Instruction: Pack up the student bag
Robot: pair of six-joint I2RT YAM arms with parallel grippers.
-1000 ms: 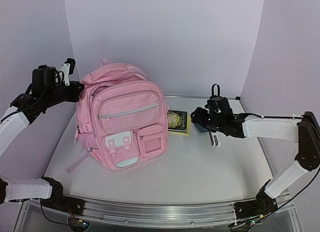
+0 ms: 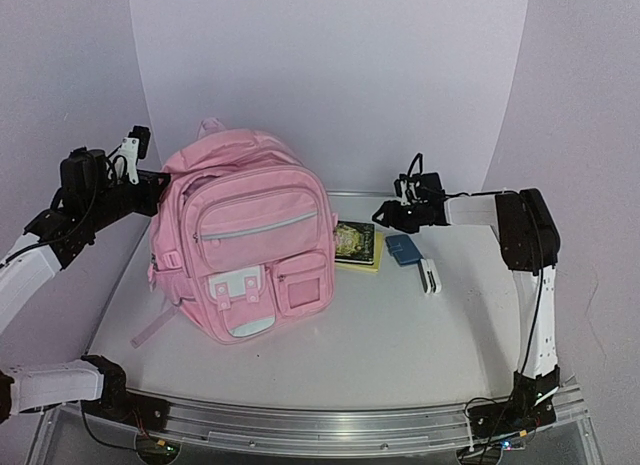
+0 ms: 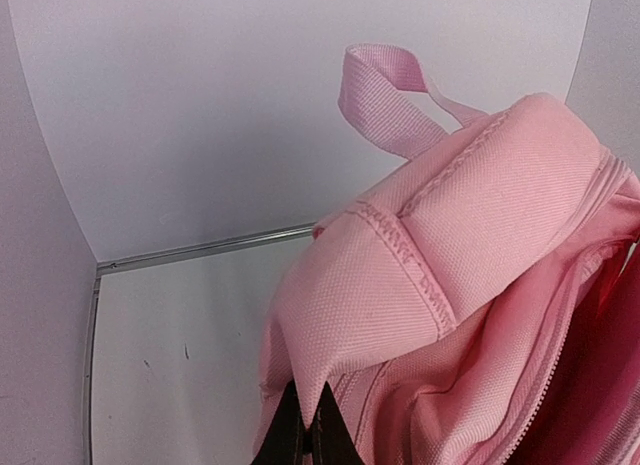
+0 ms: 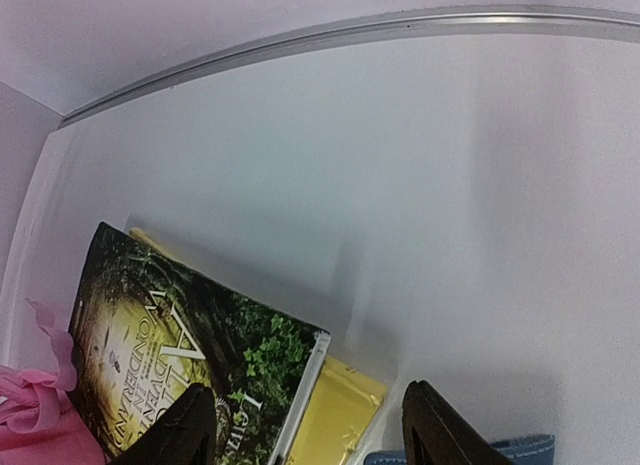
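A large pink backpack (image 2: 260, 235) stands on the left of the table, its top partly unzipped. At its upper left edge, my left gripper is shut on a pinch of the pink fabric. A dark illustrated book (image 4: 180, 355) lies over a yellow one (image 4: 340, 410), just right of the bag. My right gripper (image 2: 384, 219) hangs behind and above the books and the blue item, open, its fingers (image 4: 440, 425) wide apart and nothing held. The blue item (image 2: 404, 249) lies flat, with a small white and black object (image 2: 430, 275) beside it.
A pink carry loop (image 3: 390, 95) sticks up from the bag's top, and a strap (image 2: 153, 327) trails on the table at lower left. Pale walls enclose the back and sides. The front right of the table (image 2: 400, 345) is bare.
My right gripper has shifted slightly left and toward the back while its arm folded inward, uncovering the blue item. The left gripper and the bag have hardly moved.
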